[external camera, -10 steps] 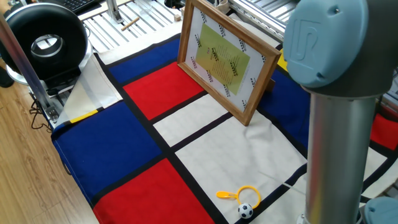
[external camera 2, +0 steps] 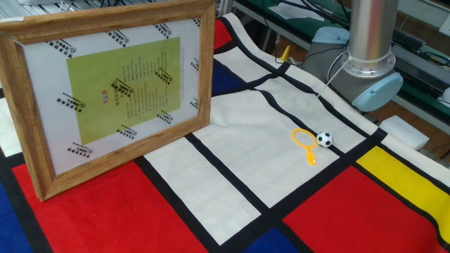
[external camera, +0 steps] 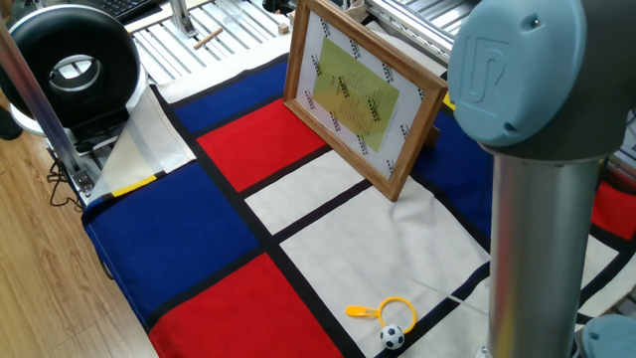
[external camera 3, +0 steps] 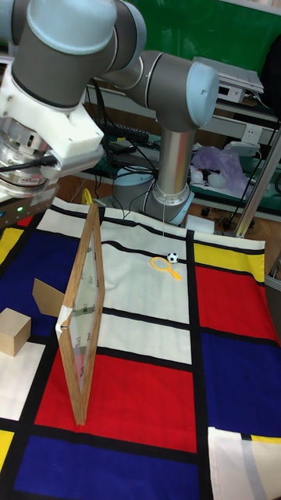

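Note:
A wooden picture frame (external camera 2: pixel 204 70) with a green-and-white sheet stands upright on the patterned cloth, leaning slightly on its back support (external camera 3: pixel 51 301). Beyond it on a white patch lies a yellow ring with a handle (external camera 2: pixel 305 139). A small black-and-white ball (external camera 2: pixel 325 139) sits against the ring's edge. At the upper left of exterior view 3 is the arm's wrist (external camera 3: pixel 33 150), on the frame's rear side. The gripper's fingers are outside all three views, so whether it is open or shut is hidden, as is anything in it.
A cardboard-coloured block (external camera 3: pixel 12 332) rests behind the frame. The arm's metal column (external camera: pixel 537 259) blocks the right part of exterior view 1. A black round device (external camera: pixel 72 72) stands off the cloth's corner. Red and blue patches in front of the frame are bare.
The arm's blue-capped joint has shifted very slightly left in exterior view 1. Frame, ring and ball have stayed where they were.

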